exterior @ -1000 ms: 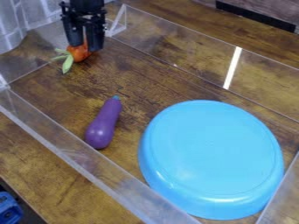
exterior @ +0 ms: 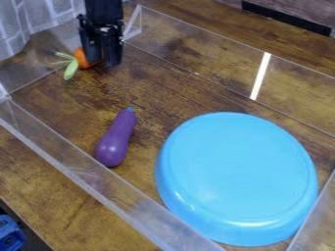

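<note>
The black gripper (exterior: 100, 49) is low at the upper left of the tray, beside and partly over an orange carrot (exterior: 82, 58) with pale green leaves. Whether its fingers are open or shut on the carrot cannot be seen. A purple eggplant (exterior: 117, 137) lies in the lower middle, and a large upturned blue plate or lid (exterior: 236, 176) fills the lower right.
Clear plastic walls run round the wooden work area, with crinkled clear plastic (exterior: 20, 29) at the top left. A blue object (exterior: 10, 233) sits at the lower-left corner outside. The middle and upper right are clear.
The gripper has shifted slightly to the right, and the carrot now shows more to its left, with the leaves moved a little left.
</note>
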